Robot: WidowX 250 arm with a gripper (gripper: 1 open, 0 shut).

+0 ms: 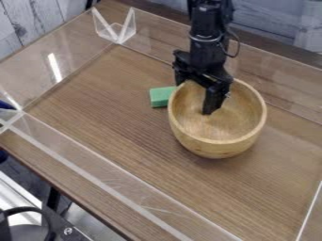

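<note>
A large wooden bowl [217,133] sits right of the table's middle. My black gripper [204,88] reaches from the back down over the bowl's rear part. Whether it is open or shut, or holds anything, I cannot tell at this size. A small green block [160,97] lies just left of the bowl, at its upper left side.
The wooden table [88,141] is mostly clear on the left and in front. A clear V-shaped plastic piece [115,26] stands at the back left. Dark coiled cables or parts [25,221] are at the bottom left corner.
</note>
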